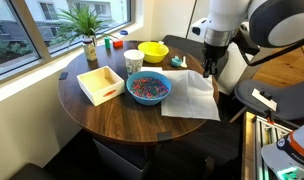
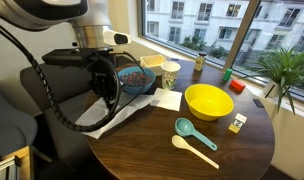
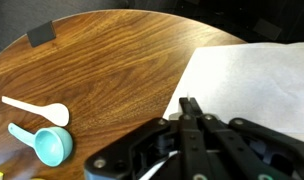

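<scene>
A white sheet of cloth or paper (image 1: 192, 100) lies on the round wooden table, close to its right-hand edge. In the wrist view the sheet (image 3: 247, 85) fills much of the right side, some of it hidden behind the gripper. My gripper is shut, its fingertips over the sheet's left border. Whether a fold is pinched between them is too small to tell. From exterior view 1 the gripper (image 1: 209, 70) appears at the sheet's far edge. In exterior view 2 the arm partly covers the sheet (image 2: 120, 116).
A blue bowl (image 1: 148, 87) of small coloured pieces, a cream box (image 1: 100, 84), a white patterned cup (image 1: 134, 62) and a yellow bowl (image 2: 208, 103) stand on the table. A teal scoop (image 2: 195, 132) and white spoon (image 2: 194, 150) lie nearby. The table's front left is bare.
</scene>
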